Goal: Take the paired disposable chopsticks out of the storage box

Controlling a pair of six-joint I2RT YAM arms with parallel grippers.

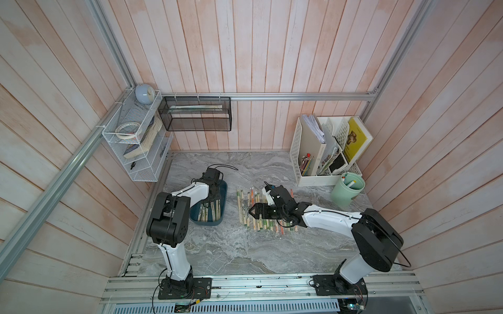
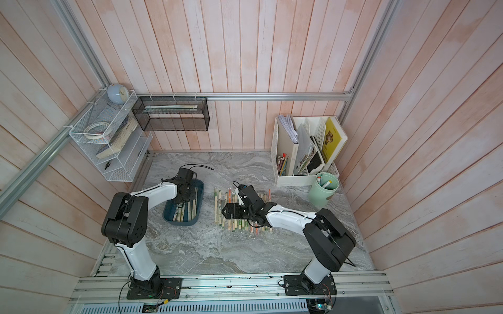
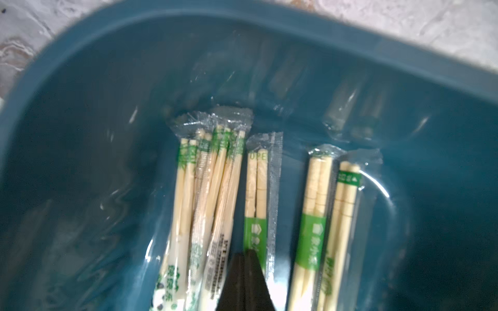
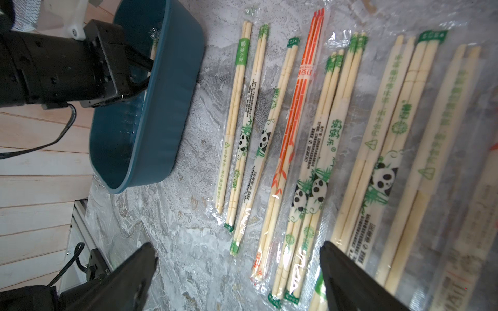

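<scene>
Inside the blue storage box (image 3: 269, 20), my left gripper is shut with nothing between its fingers. Just behind its tips lies a green-banded chopstick packet (image 3: 256, 207), outside the fingers and partly hidden by them. To the left, several thinner packets (image 3: 207, 191) lie bunched together. On the right rest another green-banded packet (image 3: 313, 223) and a packet with a dark green tip (image 3: 345, 212). My right gripper stands open over the table, its blurred fingers (image 4: 358, 280) wide apart above the row of packaged chopsticks (image 4: 316, 171).
The row of packets lies right of the box, with a strip of bare marble table (image 1: 230, 251) in front. A white file rack (image 1: 319, 180) and a green cup (image 1: 343, 196) stand back right. A black wire basket (image 1: 196, 123) hangs on the back wall.
</scene>
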